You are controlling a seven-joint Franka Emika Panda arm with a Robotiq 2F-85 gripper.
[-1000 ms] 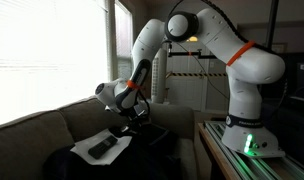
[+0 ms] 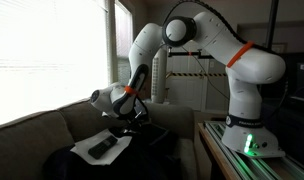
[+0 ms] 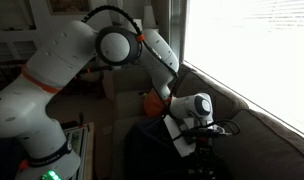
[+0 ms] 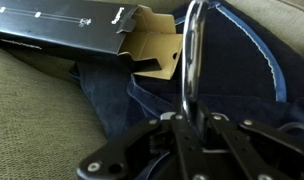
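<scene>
In the wrist view a shiny, curved metal rod [image 4: 194,55] rises from between the fingers of my black gripper, which is shut on it. Dark navy cloth [image 4: 232,70] with a blue trim lies beneath, and the rod stands out against it. A black box [image 4: 62,25] with its cardboard end flap open rests at the upper left. From outside, the gripper [image 2: 130,126] hangs low over dark cloth on the couch; its fingertips and the rod are too dark to make out there.
A white sheet [image 2: 114,152] with a dark oblong item [image 2: 100,149] on it lies on the couch beside the gripper. The couch backrest [image 2: 32,136] runs behind. A wooden table edge [image 2: 224,152] stands near the arm's base.
The wrist has shifted slightly left and down in exterior view 1. The couch, sheet and dark cloth look the same.
</scene>
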